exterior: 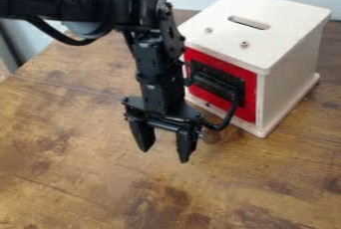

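Note:
My black gripper [164, 145] hangs in the middle of the view, pointing down over the wooden table, its two fingers apart with nothing between them. Behind it to the right stands a pale wooden box [284, 59] with a slot in its top and a red front panel [205, 98] carrying dark fittings, partly hidden by my arm and cable.
The brown table [94, 173] is clear to the left and in front. A pale wall and the table's far edge show at the upper left.

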